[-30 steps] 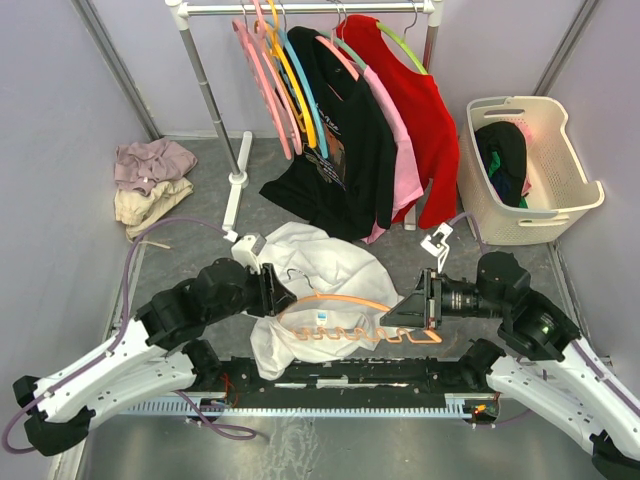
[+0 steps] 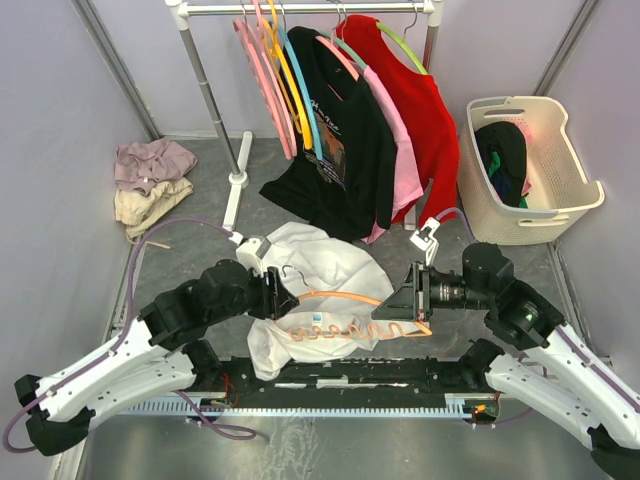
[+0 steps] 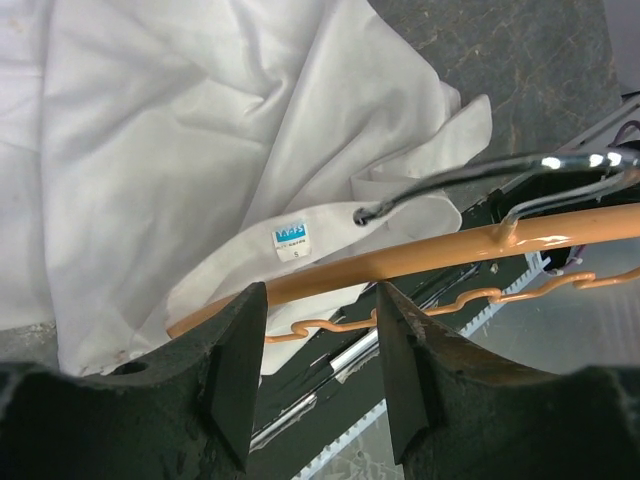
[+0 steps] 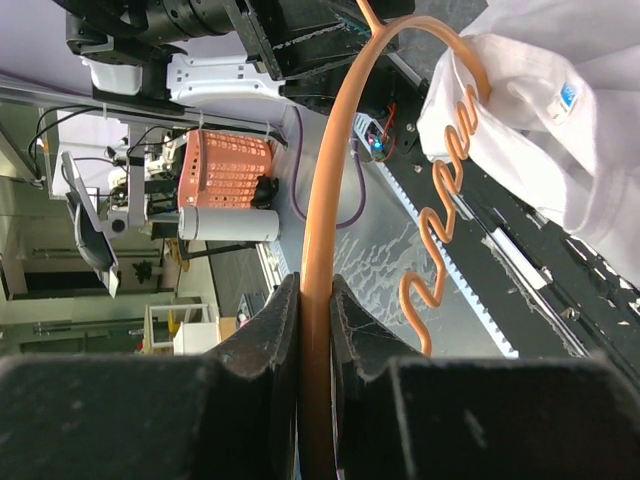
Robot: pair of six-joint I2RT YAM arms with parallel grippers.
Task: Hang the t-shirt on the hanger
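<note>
An orange hanger with wavy lower bar spans between my grippers over a white t-shirt lying crumpled on the floor. My right gripper is shut on the hanger's end bar. My left gripper is open around the hanger's other end, its fingertips just at the orange bar; the metal hook points to the right in the left wrist view. In the left wrist view the hanger's far left end lies at the shirt's white band with a small label, possibly inside it; I cannot tell exactly.
A rack with several hangers and black, pink and red garments stands at the back. A cream basket with clothes is at the right, folded clothes at the left. A dark rail runs along the front edge.
My right gripper has shifted slightly left and toward the back with the hanger, whose end moved a little along with it. The left arm is nearly still.
</note>
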